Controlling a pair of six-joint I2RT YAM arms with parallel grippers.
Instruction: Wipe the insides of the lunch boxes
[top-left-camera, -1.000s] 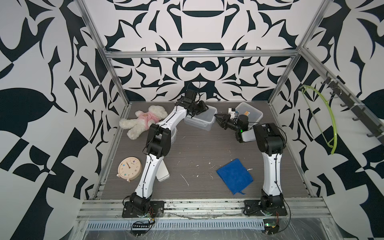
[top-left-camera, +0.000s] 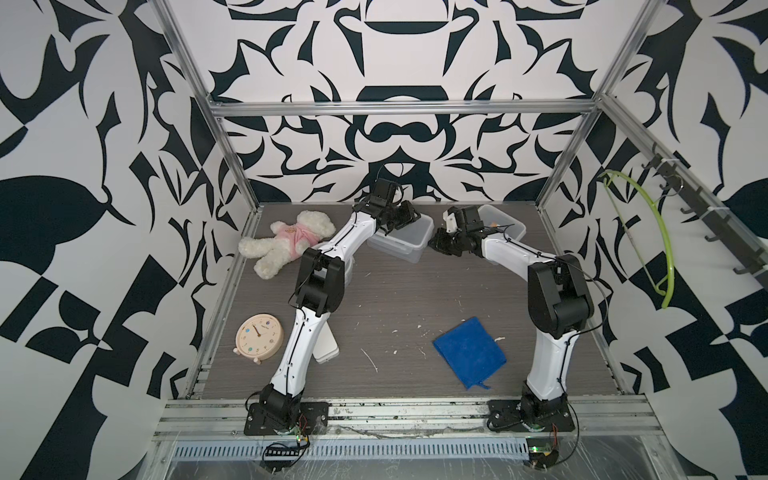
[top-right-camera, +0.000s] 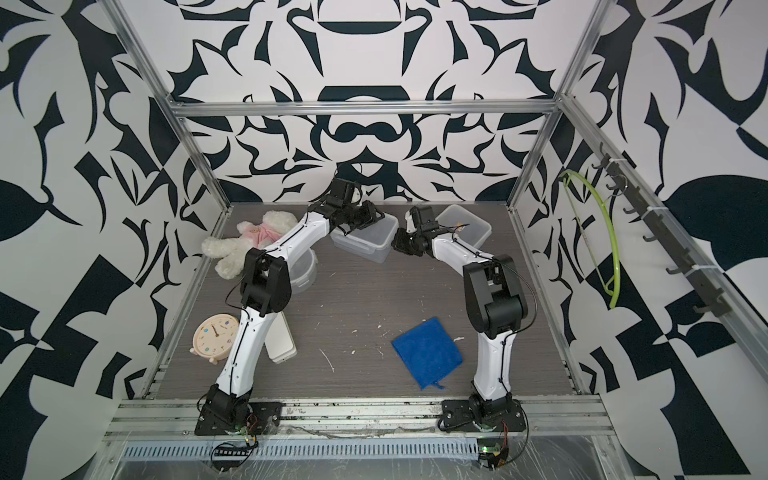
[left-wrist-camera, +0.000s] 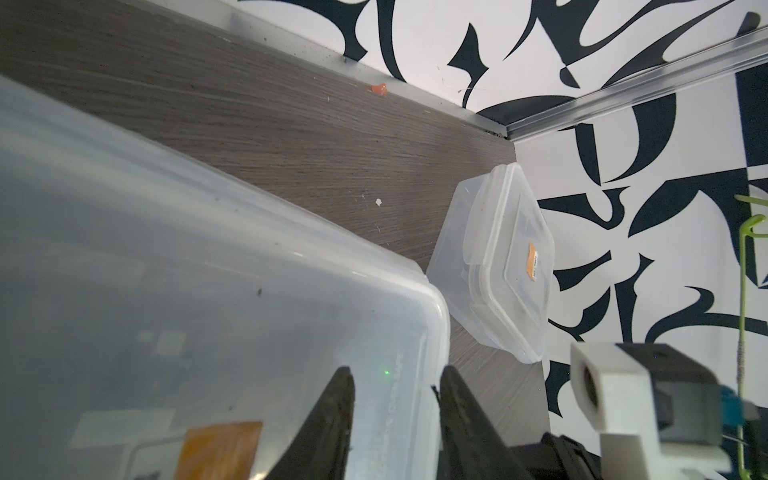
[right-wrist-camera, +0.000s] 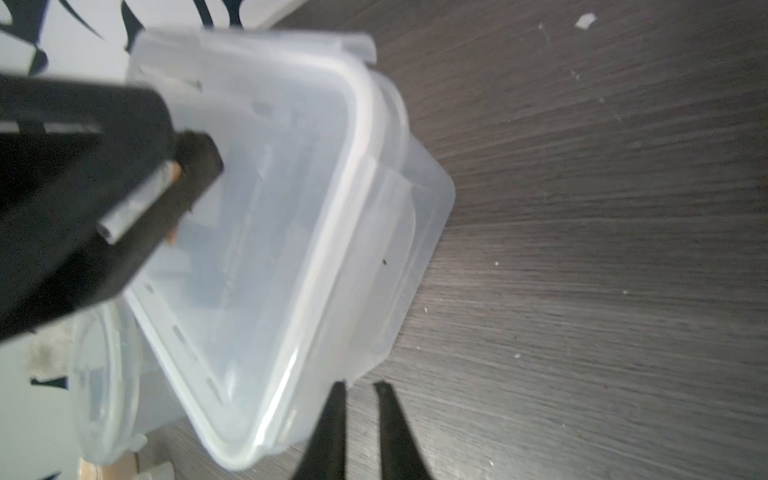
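Observation:
A translucent lidded lunch box sits at the back centre. My left gripper is over its top, fingers open around the right-hand rim area in the left wrist view. My right gripper is just right of that box; in the right wrist view its fingers stand a little apart, beside the box's near corner, with nothing visible between. A second translucent box with an orange label stands at the back right. A round translucent container is partly hidden behind my left arm. A blue cloth lies at the front right.
A white teddy bear lies at the back left, a clock and a white flat object at the front left. A green hanging item is on the right wall. The table's middle is largely clear.
My right arm's elbow has swung out to the right, its wrist turning, while the gripper stays beside the centre box. The left arm has shifted only slightly.

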